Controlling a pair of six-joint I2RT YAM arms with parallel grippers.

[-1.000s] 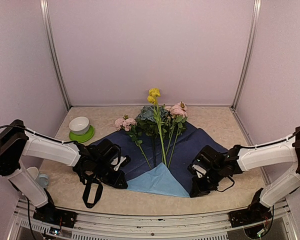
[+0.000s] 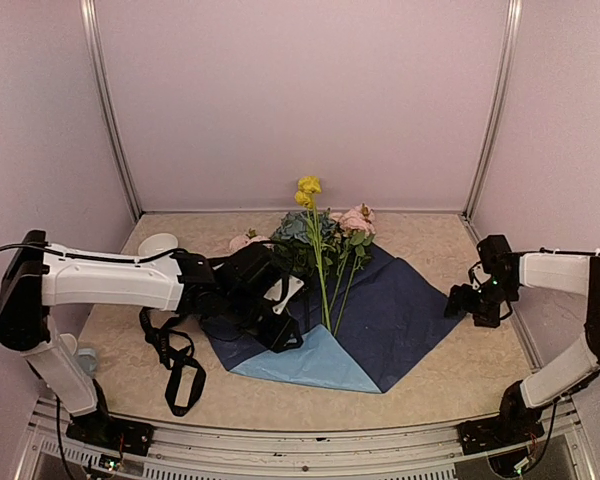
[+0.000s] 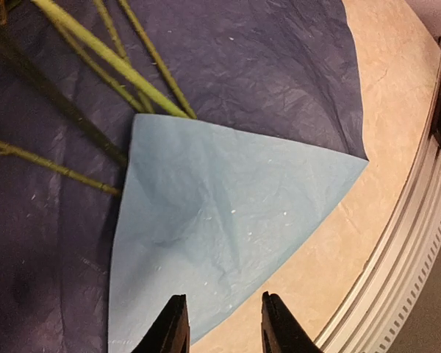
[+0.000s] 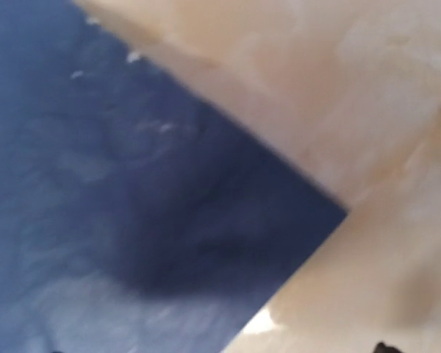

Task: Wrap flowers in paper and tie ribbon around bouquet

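Note:
Fake flowers, with yellow [image 2: 308,190], blue and pink blooms [image 2: 356,219], lie on a dark blue wrapping sheet [image 2: 405,310]. The sheet's front corner is folded up, showing a light blue flap [image 2: 315,362] over the stem ends [image 3: 151,92]. Above the flap's left part hangs my left gripper [image 2: 290,345]; in the left wrist view its fingers [image 3: 178,323] stand apart with nothing between them. At the sheet's right corner [image 4: 309,213] is my right gripper [image 2: 460,300], open; its fingers barely show at the bottom of the right wrist view.
A black strap [image 2: 185,385] lies on the table left of the sheet. Behind my left arm a white bowl [image 2: 158,243] is partly hidden. The table's front edge runs close to the flap. Bare table lies at the right front.
My left gripper has moved right from the flap's left end to over the flap. The right gripper has left the flap's right end and travelled right and back to the sheet's right corner.

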